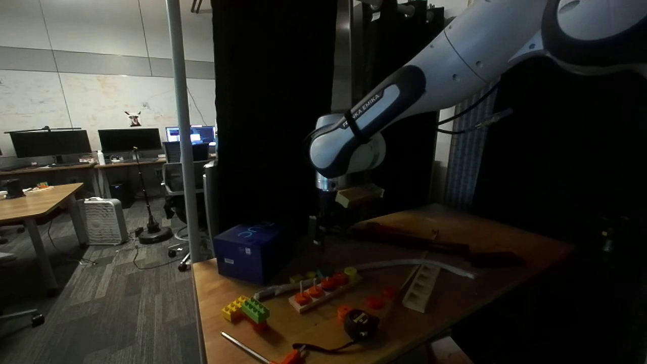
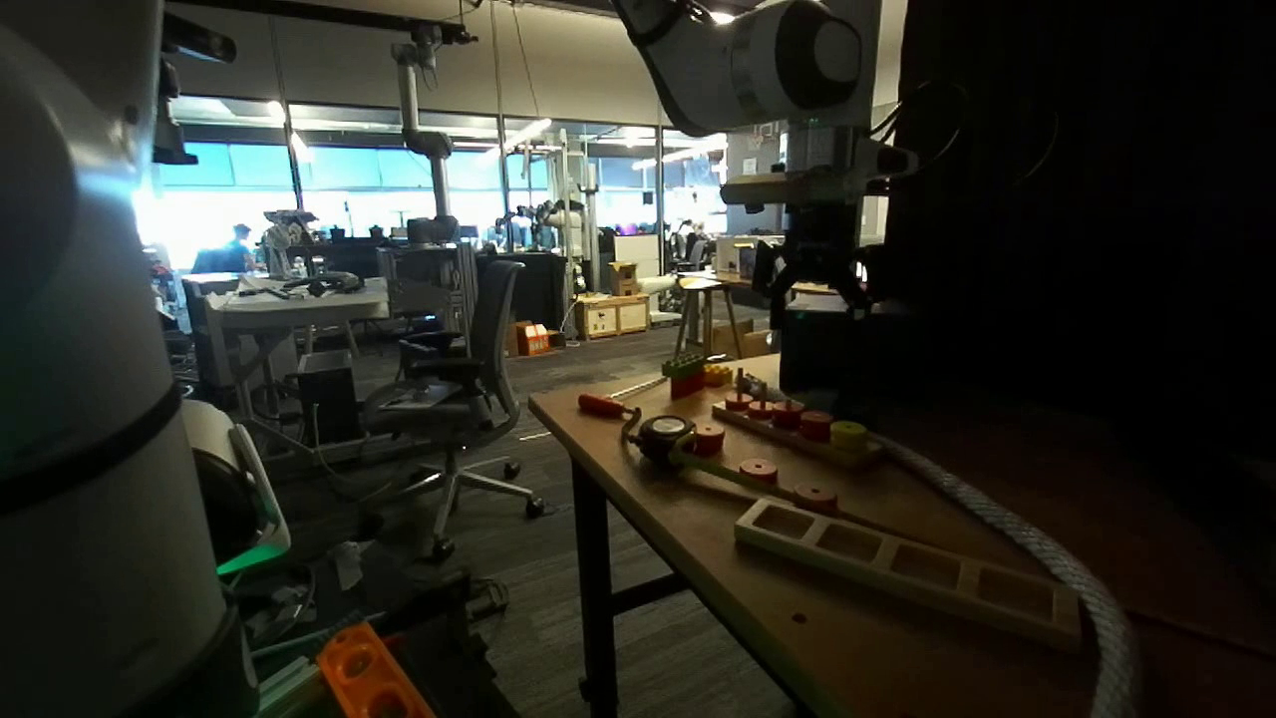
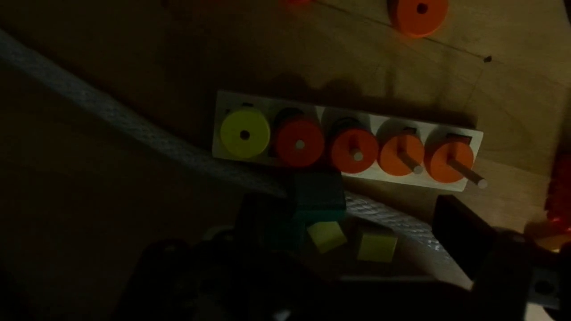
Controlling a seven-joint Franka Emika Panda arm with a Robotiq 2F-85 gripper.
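My gripper is open above the table, with nothing held between its fingers. In the wrist view a teal block (image 3: 319, 195) and two small yellow blocks, one a tilted yellow block (image 3: 327, 236) and the other a squarer yellow block (image 3: 377, 246), lie below, in the gap between the fingers. Just beyond them is a wooden peg board (image 3: 332, 109) bearing a yellow disc (image 3: 245, 133) at one end and several red-orange discs (image 3: 298, 141) along the rest. The gripper (image 2: 819, 311) hangs well above the tabletop in the second exterior view.
A braided rope (image 2: 993, 515) runs behind the board. Around it are a blue box (image 1: 248, 249), a tape measure (image 1: 361, 325), loose red discs (image 2: 759, 471), an empty wooden tray (image 2: 909, 562), toy bricks (image 1: 255, 309) and an orange-handled screwdriver (image 1: 242, 347).
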